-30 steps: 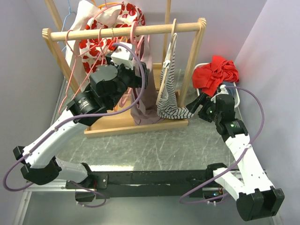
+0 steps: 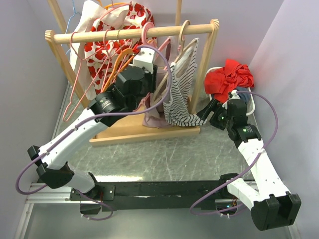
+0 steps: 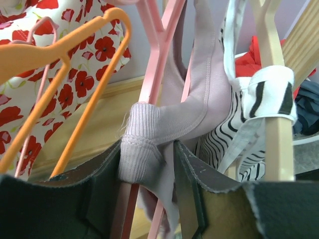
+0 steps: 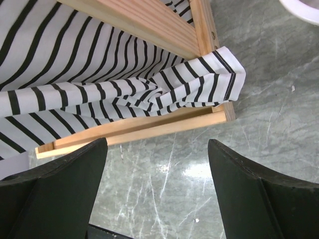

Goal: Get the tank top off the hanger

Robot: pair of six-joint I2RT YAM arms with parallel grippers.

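My left gripper is raised among the hangers, its fingers either side of a mauve ribbed tank top (image 3: pixel 199 99) on a pink hanger (image 3: pixel 156 45); whether they grip it is unclear. To its right a striped top (image 2: pixel 182 99) hangs on a wooden hanger (image 3: pixel 266 45), its lower end beside the rack's base. My right gripper stands open by that striped hem (image 4: pixel 219 74), nothing between its fingers.
A wooden rack (image 2: pixel 75 38) carries more hangers and a red floral garment (image 2: pixel 124 20). A white basket (image 2: pixel 249 104) with red and blue cloth stands at the right. The grey floor (image 2: pixel 149 159) in front is clear.
My left gripper has moved right and slightly forward along the hangers. The striped top and its hanger have swung and now look wider. The right arm has barely moved.
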